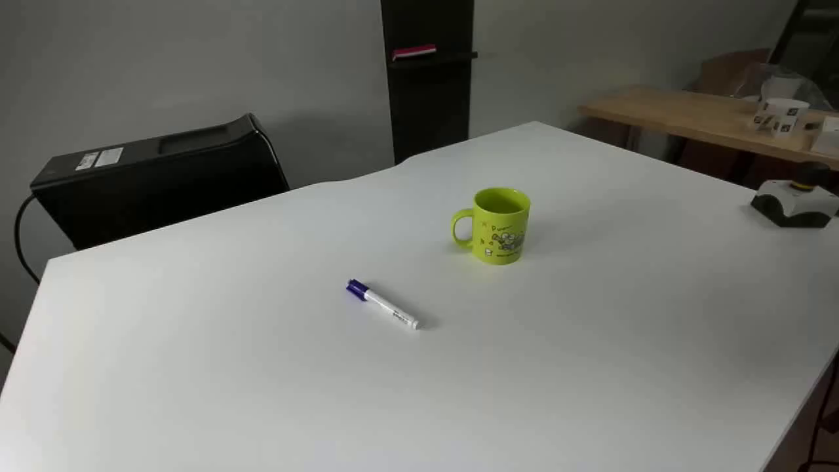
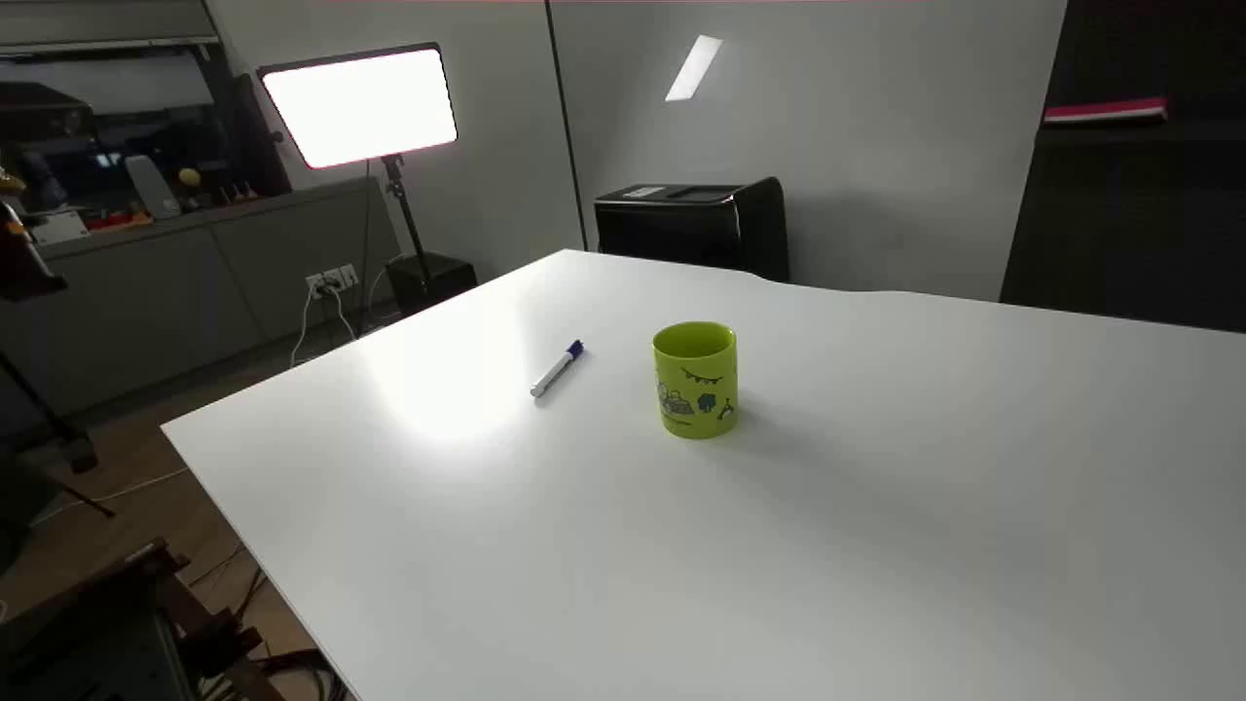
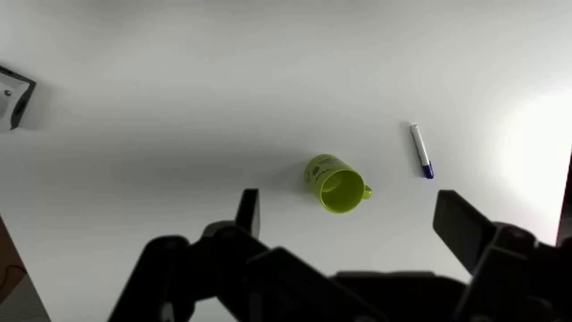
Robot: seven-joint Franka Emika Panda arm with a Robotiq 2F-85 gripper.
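A lime-green mug [image 1: 501,228] with printed drawings stands upright on the white table, its handle toward the marker's side. The same mug [image 2: 696,386] hides its handle in exterior view 2. A white marker [image 1: 387,307] with a dark blue cap lies apart from it; the marker [image 3: 421,147] is right of the mug [image 3: 338,185] in the wrist view. My gripper is open, its black fingers wide apart with nothing held. It hangs well above the table, over the mug's area, and touches neither object. Both exterior views leave the arm out.
Most of the white table [image 1: 236,377] is bare. A white-and-black device with a dark knob [image 1: 796,198] sits at its right edge. Beyond the table's back edge stands a black box-shaped machine [image 1: 157,177]. A bright light panel [image 2: 362,105] is on a stand to the left.
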